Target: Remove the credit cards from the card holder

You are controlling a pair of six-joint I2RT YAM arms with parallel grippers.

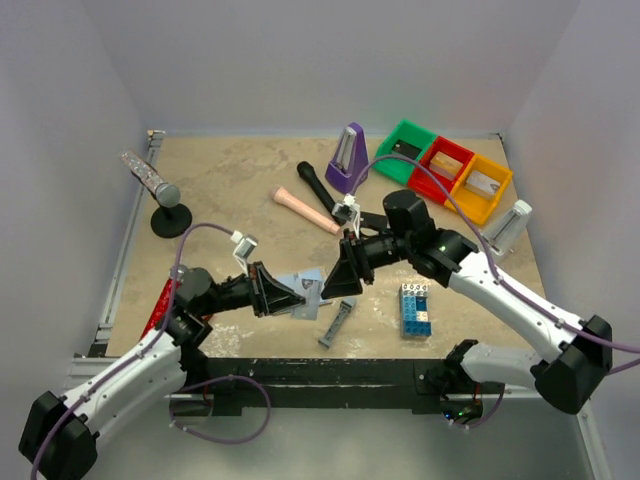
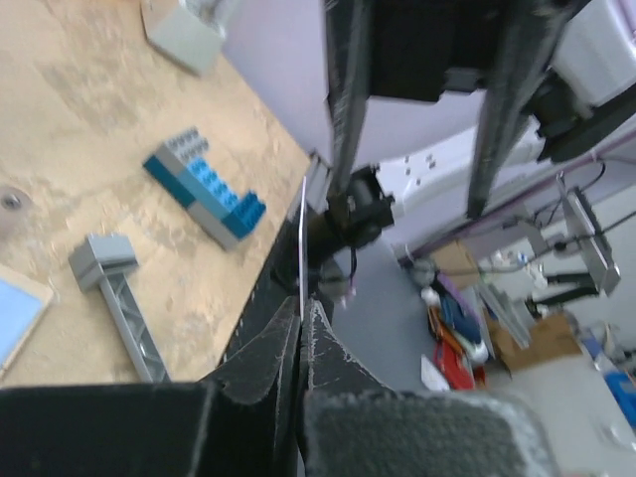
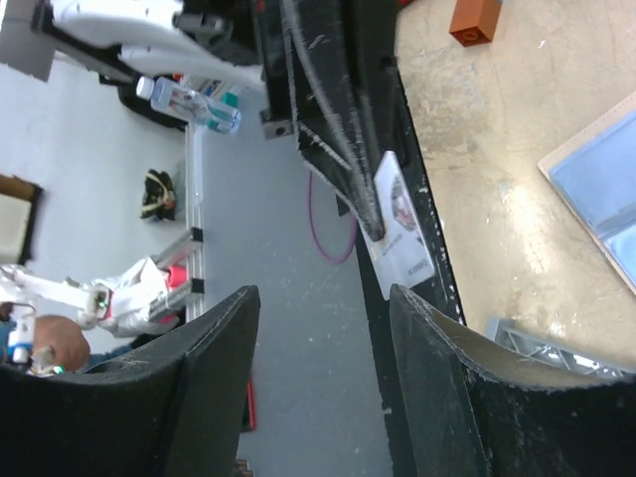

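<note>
A thin pale card (image 1: 305, 295) is pinched upright in my left gripper (image 1: 292, 300); in the left wrist view it shows edge-on as a thin strip (image 2: 304, 238), and in the right wrist view its printed face (image 3: 402, 248) shows. My right gripper (image 1: 338, 282) hangs just right of it, fingers apart, open with nothing clearly between them. A light-blue card holder (image 2: 10, 313) lies on the table beneath. The held piece is a card, not the holder.
A grey bar-shaped object (image 1: 336, 322) and blue bricks (image 1: 415, 310) lie near the front edge. Coloured bins (image 1: 478, 190), a purple metronome (image 1: 348, 160) and a microphone stand (image 1: 171, 221) are farther back and aside.
</note>
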